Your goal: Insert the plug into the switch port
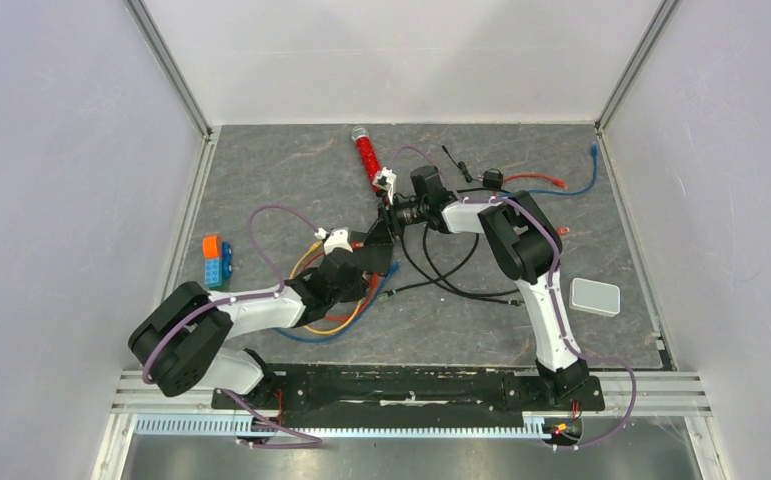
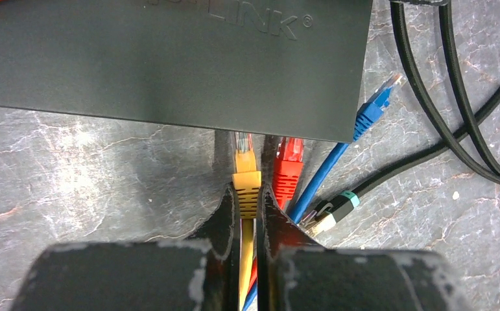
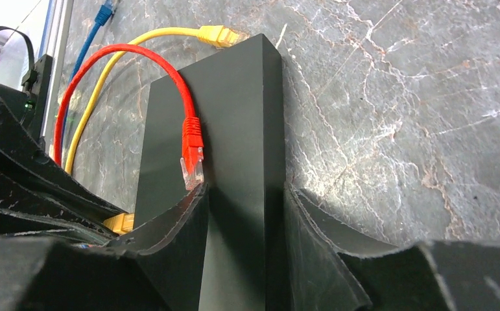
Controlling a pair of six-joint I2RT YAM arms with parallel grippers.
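The black switch (image 2: 169, 65) fills the top of the left wrist view. My left gripper is shut on a yellow plug (image 2: 247, 175), whose clear tip lies at the switch's edge; whether it sits in a port is hidden. A red plug (image 2: 289, 159) and a blue plug (image 2: 370, 113) lie beside it. In the right wrist view my right gripper has its fingers either side of the switch's narrow end face and dark body; whether they grip it I cannot tell. Another red plug (image 3: 191, 152) lies over the switch.
Black cables (image 1: 461, 290) lie right of the switch, a red cylinder (image 1: 366, 150) at the back, a toy (image 1: 217, 260) at the left and a white case (image 1: 595, 296) at the right. The grey mat is clear at the back left.
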